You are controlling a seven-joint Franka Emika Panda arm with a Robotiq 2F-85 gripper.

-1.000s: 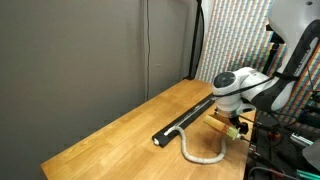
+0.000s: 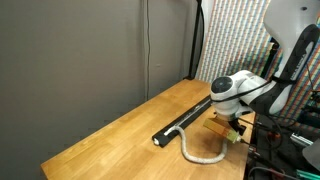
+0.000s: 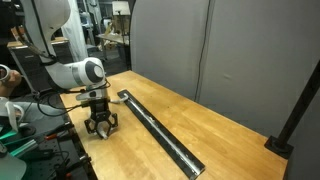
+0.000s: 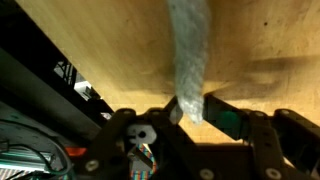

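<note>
A white rope-like piece (image 2: 205,160) curves over the wooden table in exterior view 1, its right end running up to my gripper (image 2: 237,126). Seen from the wrist, the blurred white rope (image 4: 188,45) comes down from the top edge and reaches in between the fingertips of my gripper. Those tips stand apart around it; whether they press on it I cannot make out. Behind the rope lies a long black channel (image 2: 182,118). In exterior view 2 the gripper (image 3: 101,127) is low over the table, to the left of the black channel (image 3: 160,132).
The wooden table (image 2: 115,145) is bare and free on its left side. A grey partition (image 2: 75,70) stands behind it. Cables and dark gear (image 2: 290,150) crowd the right edge by the arm's base.
In exterior view 1 the arm and gripper have shifted slightly to the left. The black channel and the rope's curve on the table look unchanged.
</note>
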